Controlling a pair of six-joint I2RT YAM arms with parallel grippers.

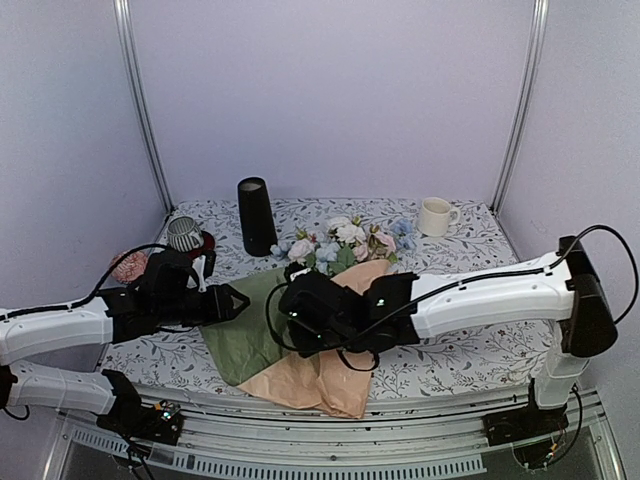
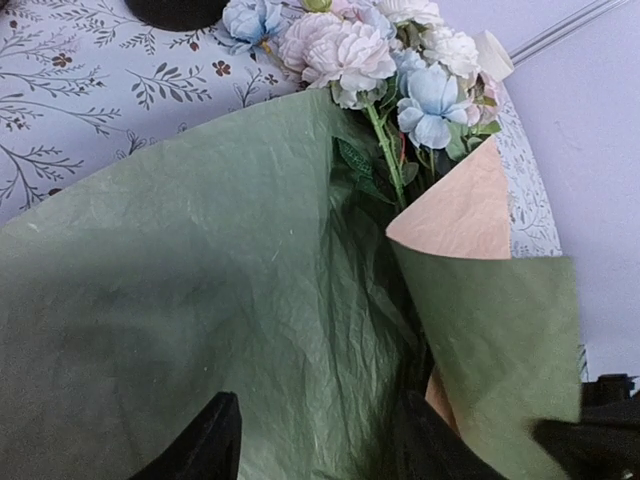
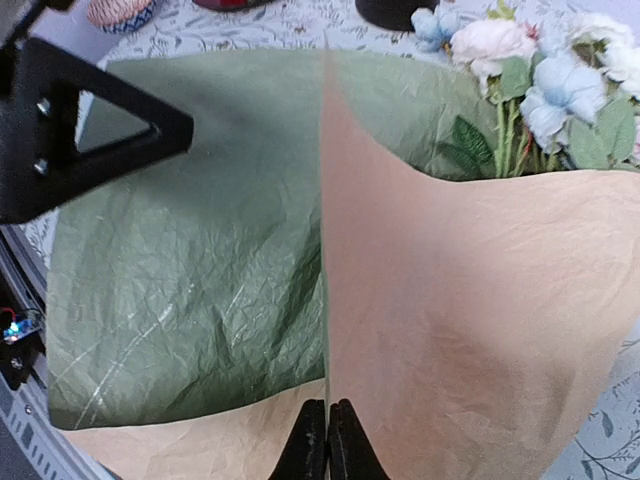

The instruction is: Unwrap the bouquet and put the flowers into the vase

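Observation:
The bouquet of white, pink and blue flowers (image 1: pixel 345 243) lies on the table, stems inside wrapping paper that is green (image 2: pixel 200 260) on one face and peach (image 3: pixel 470 270) on the other. Behind it, to the left, a tall black vase (image 1: pixel 257 215) stands upright. My right gripper is shut on the wrapping paper, raising a fold of it beside the stems. Over the spread green part, my left gripper has its fingers apart, with nothing seen held between them. In the top view the right arm hides part of the wrapping.
A white mug (image 1: pixel 435 217) stands at the back right. Toward the back left are a striped cup (image 1: pixel 184 234) and a pink patterned object (image 1: pixel 130 266). The patterned table (image 1: pixel 450 350) is bare at the front right, below the right arm.

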